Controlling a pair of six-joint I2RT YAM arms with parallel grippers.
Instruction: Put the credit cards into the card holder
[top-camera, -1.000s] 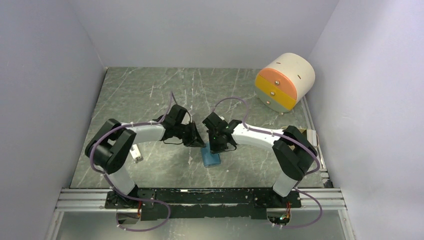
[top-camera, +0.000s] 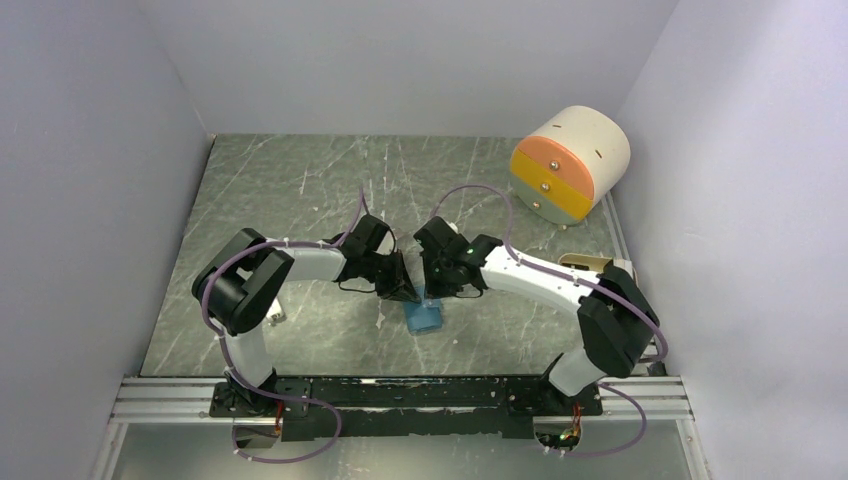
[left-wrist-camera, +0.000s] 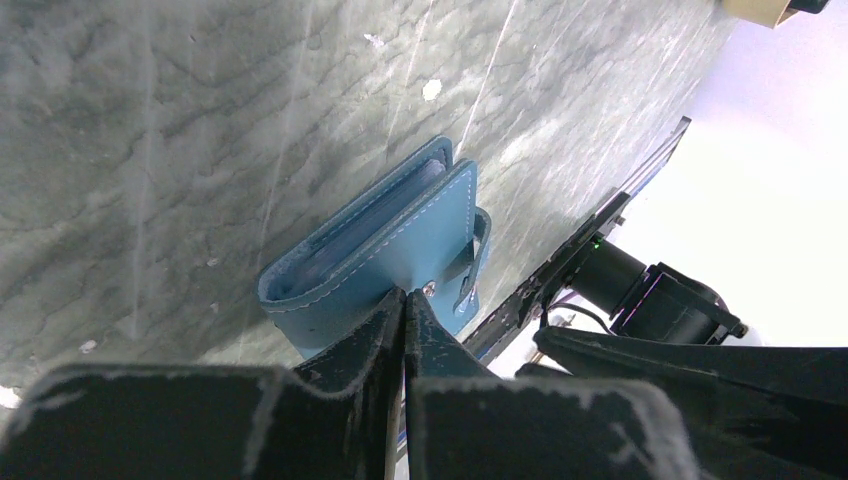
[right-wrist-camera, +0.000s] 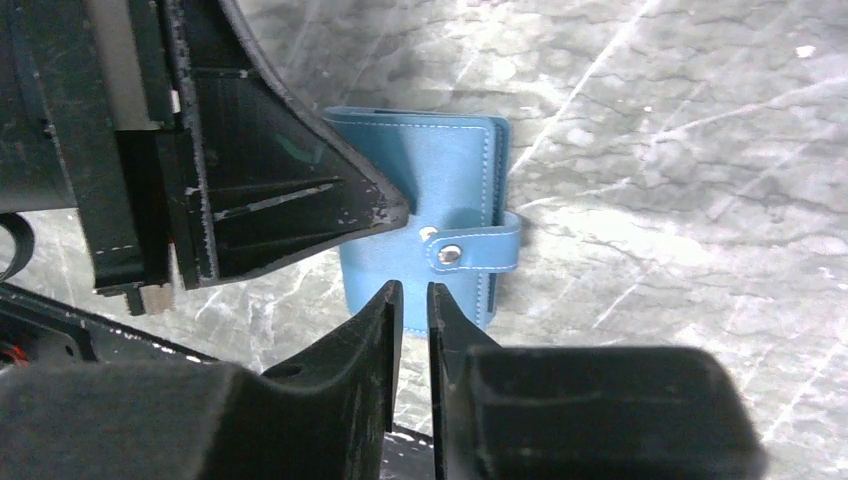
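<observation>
The blue card holder (top-camera: 424, 317) lies on the marbled tabletop between both arms, with pale sleeves showing along its open edge in the left wrist view. Its strap (right-wrist-camera: 485, 248) curls over the edge, and a metal stud on it sits slightly off the stud on the cover. My left gripper is shut, its tips against the blue cover; whether any of it is pinched cannot be made out. Facing the cover below the strap, my right gripper is open by a narrow gap with nothing between its fingers. No credit card can be made out clearly.
A small white item (top-camera: 274, 309) lies partly behind the left arm. A tan box (top-camera: 585, 261) is half hidden beyond the right arm. At the back right stands a cabinet (top-camera: 603, 150) with coloured drawers. Clear tabletop stretches behind the arms.
My left gripper has moved right onto the card holder.
</observation>
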